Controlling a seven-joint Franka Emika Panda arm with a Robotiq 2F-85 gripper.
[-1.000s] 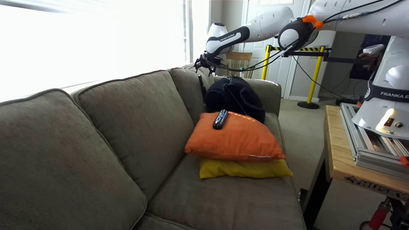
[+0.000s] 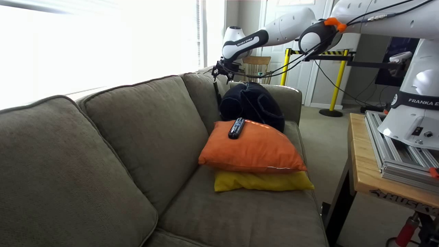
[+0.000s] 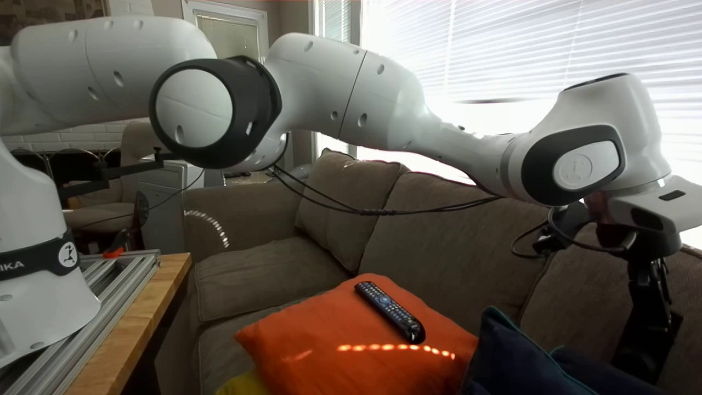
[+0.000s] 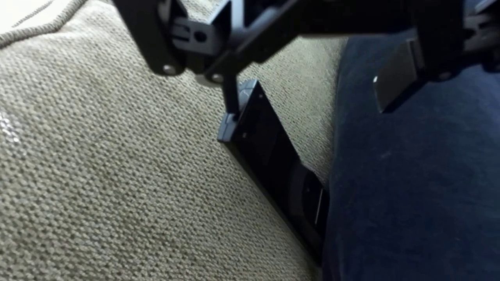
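Note:
A slim black device (image 4: pixel 267 145), possibly a remote, leans upright against the sofa back, its lower end tucked beside the navy pillow (image 4: pixel 412 187). My gripper is over its upper end, the fingers part open with a wide gap. In the wrist view, the left fingertip (image 4: pixel 230 96) overlaps the device's top edge; whether they touch I cannot tell. The other finger (image 4: pixel 398 77) hangs over the navy pillow. From exterior view 1, the gripper (image 2: pixel 222 80) appears just above the device (image 2: pixel 217 94), which is not held between the fingers.
Another black remote (image 2: pixel 236 128) lies on an orange pillow (image 2: pixel 255 148), stacked on a yellow one (image 2: pixel 263 181). The sofa back (image 2: pixel 135 119) runs alongside. Clear seat lies in front of the pillows. The arm's wooden table (image 2: pixel 362 152) stands across from the sofa.
My gripper has shifted slightly right and down in exterior view 1, and its fingers look a little closer together. The device and pillows appear unmoved.

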